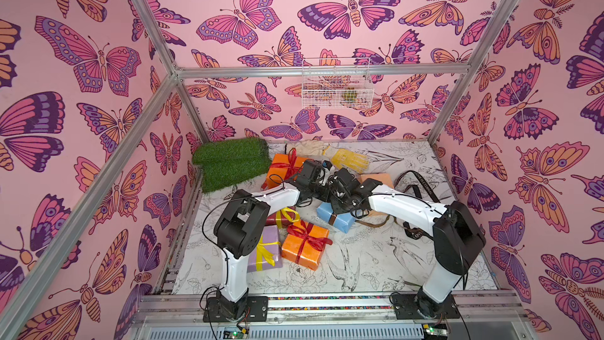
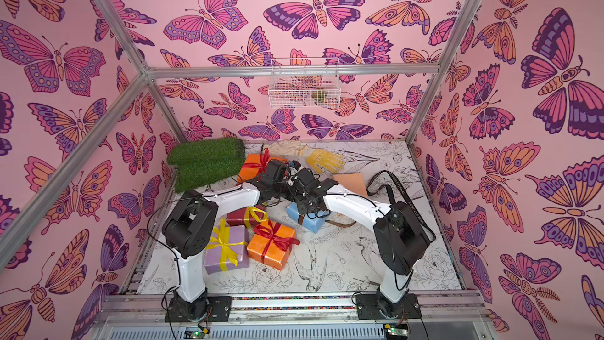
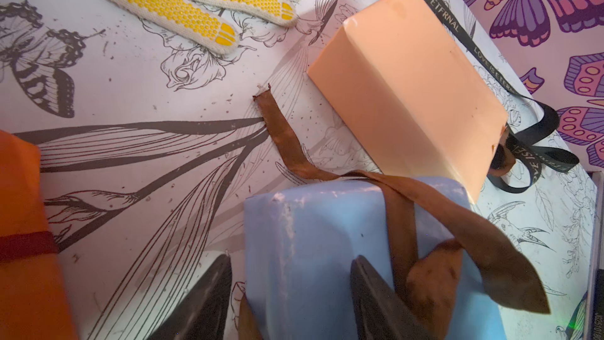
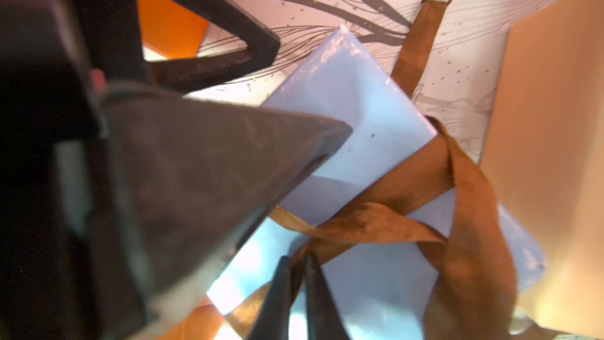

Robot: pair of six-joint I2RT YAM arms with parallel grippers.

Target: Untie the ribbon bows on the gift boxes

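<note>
A blue gift box (image 1: 336,220) lies mid-table with brown ribbon (image 3: 402,226) loosely looped over it, one tail on the table. Both grippers meet above it. My left gripper has its fingers parted over the box's edge, nothing visibly gripped. My right gripper is low over the brown ribbon with fingertips close together; whether ribbon is between them is unclear. Orange boxes (image 1: 305,245) (image 1: 283,165) carry red bows; a lilac box (image 2: 226,252) and a dark red box (image 2: 239,216) carry yellow ribbons.
A peach box (image 3: 409,88) with black ribbon (image 3: 541,157) lies right of the blue one. Artificial grass (image 1: 229,163) and a yellow glove (image 1: 349,159) are at the back. The front right table is clear.
</note>
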